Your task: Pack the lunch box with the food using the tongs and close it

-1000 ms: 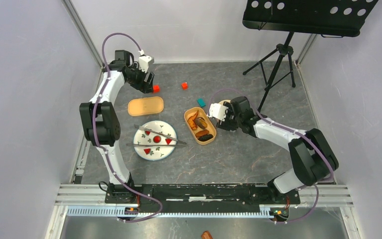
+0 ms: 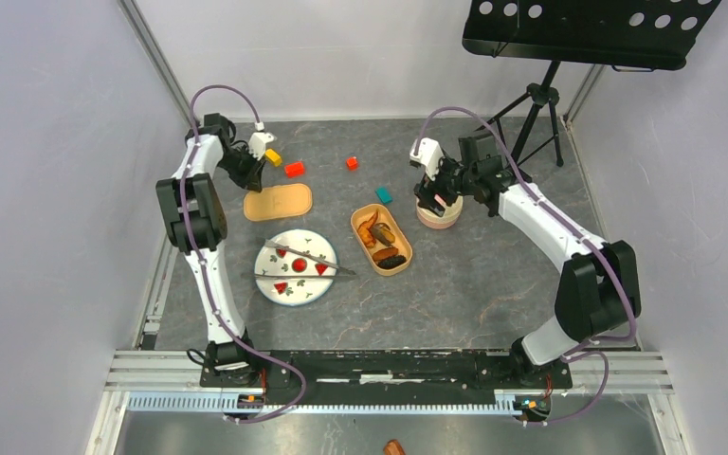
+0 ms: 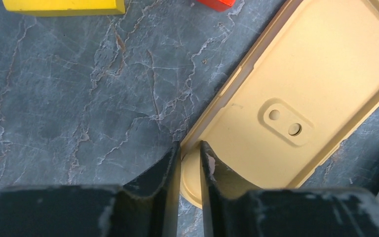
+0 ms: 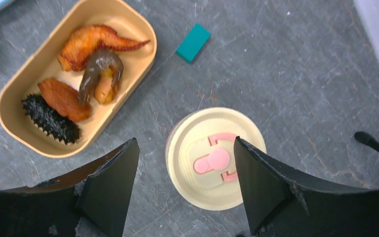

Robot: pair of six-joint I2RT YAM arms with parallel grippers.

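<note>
The tan lunch box lid (image 2: 278, 200) lies flat on the left; in the left wrist view my left gripper straddles its near edge at one rounded end, fingertips a small way apart. The tan box (image 2: 381, 237) holds several food pieces, including orange-brown ones and a black spiky one. My right gripper is open above a round cream lidded container (image 4: 207, 190) with pink fittings, right of the box.
A white plate (image 2: 296, 292) with a red fruit pattern and two long utensils lies front left. Small yellow (image 2: 273, 156), red (image 2: 294, 169) and teal (image 2: 383, 195) blocks are scattered behind. A black stand (image 2: 550, 95) occupies the back right.
My left gripper has moved left and toward the front, down to the lid's end. My right gripper has risen and moved back, uncovering more of the round container.
</note>
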